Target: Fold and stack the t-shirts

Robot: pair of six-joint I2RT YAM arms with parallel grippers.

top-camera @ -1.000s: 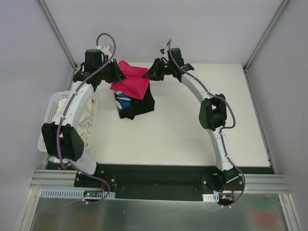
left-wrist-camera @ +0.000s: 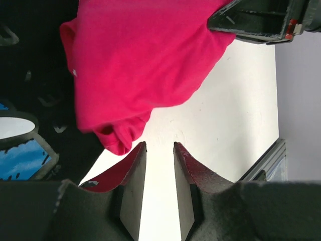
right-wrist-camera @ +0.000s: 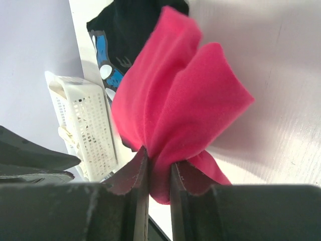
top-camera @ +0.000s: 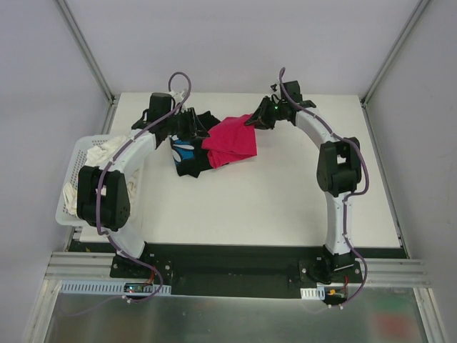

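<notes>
A red T-shirt [top-camera: 233, 143] [right-wrist-camera: 180, 100] hangs from my right gripper [top-camera: 258, 118], which is shut on its gathered edge at the upper right of the cloth, its lower part over a black shirt with blue and white print [top-camera: 187, 161] [left-wrist-camera: 40, 150] [right-wrist-camera: 125, 30]. My left gripper [top-camera: 191, 127] is above the black shirt, left of the red one; in the left wrist view its fingers stand apart with nothing between them.
A white basket [top-camera: 76, 164] [right-wrist-camera: 90, 130] holding pale cloth is at the table's left. The white table [top-camera: 314, 214] is clear at the front and right.
My right gripper has moved right with the red shirt, uncovering the black shirt's left part. My left gripper has let go of the red shirt and shifted right from where it was.
</notes>
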